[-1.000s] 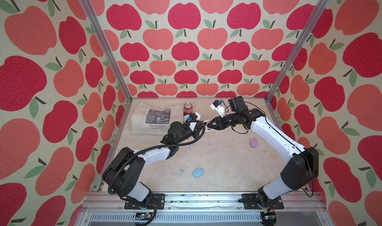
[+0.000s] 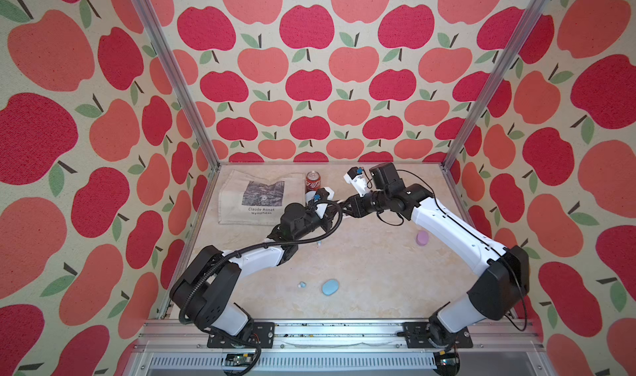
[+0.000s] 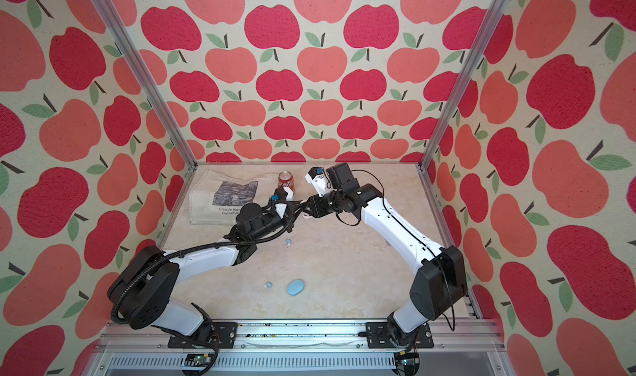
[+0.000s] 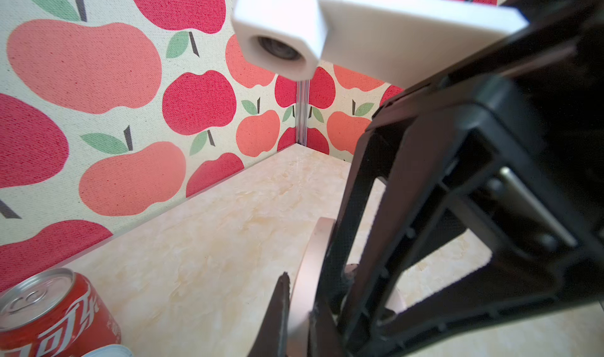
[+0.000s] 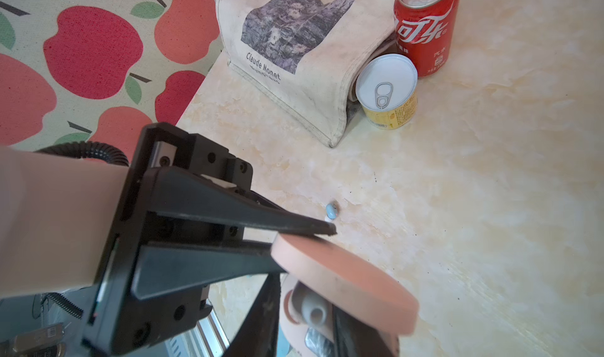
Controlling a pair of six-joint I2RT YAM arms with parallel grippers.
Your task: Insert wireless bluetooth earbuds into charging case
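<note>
Both grippers meet in mid-air at the table's centre, around a pale pink open earbud case [image 5: 343, 275]. My left gripper [image 2: 334, 207] has its finger tips close together at the pink lid's near end, in the right wrist view. My right gripper [image 3: 310, 207] reaches over the case from the right; its black fingers flank the case's inner white part, and whether they touch it is unclear. A small earbud [image 5: 331, 209] lies on the table below. A light blue oval [image 2: 330, 286] and another small earbud [image 2: 302, 284] lie near the front edge.
A printed cloth bag [image 2: 251, 203] lies back left, beside a red cola can [image 5: 426, 33] and a short yellow can [image 5: 386, 102]. A purple oval [image 2: 422, 238] sits at the right. The back right is clear.
My right gripper has moved slightly left toward the left one. My left arm has stayed in place.
</note>
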